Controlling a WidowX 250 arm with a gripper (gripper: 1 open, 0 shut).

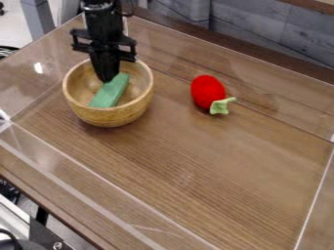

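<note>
A wooden bowl (pixel 77 111) on the table at the left holds a green elongated object (pixel 109 91). The dark gripper (pixel 108 56) is over the back of the bowl, pointing down; it looks shut, with nothing visible between its fingers, though its tips are small and dark. A red object with a pale green tip (pixel 208 92) lies to the right of the bowl.
The wooden table (pixel 222 186) is bare across the front and right. A dark edge with a raised wooden border runs along the back right. Cables show at the lower left beyond the table's edge.
</note>
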